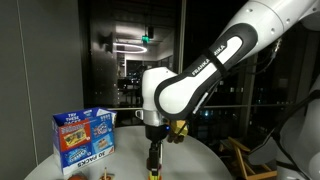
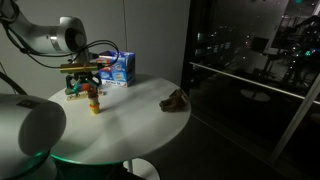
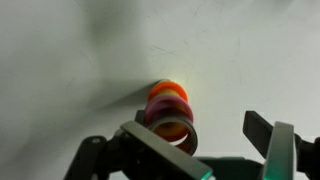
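A slim upright stack of orange, yellow and dark red pieces point(image 2: 94, 104) stands on the white round table. From above, in the wrist view, its ring-shaped top point(image 3: 174, 130) shows close to the left finger point(image 3: 125, 152), with a wide gap toward the right finger point(image 3: 268, 135). My gripper is open above the stack, nothing held between its fingers. Exterior view 1 has the gripper point(image 1: 155, 148) in front of the stack's upper part, with only a yellow lower bit point(image 1: 154, 174) in sight. Whether a finger touches the stack, I cannot tell.
A blue and red snack box point(image 1: 84, 140) stands on the table, near the arm in exterior view 2. A brown crumpled thing point(image 2: 175, 102) lies by the table's far right edge. Small items point(image 1: 106, 175) sit in front of the box. The table's middle point(image 2: 130, 115) is bare.
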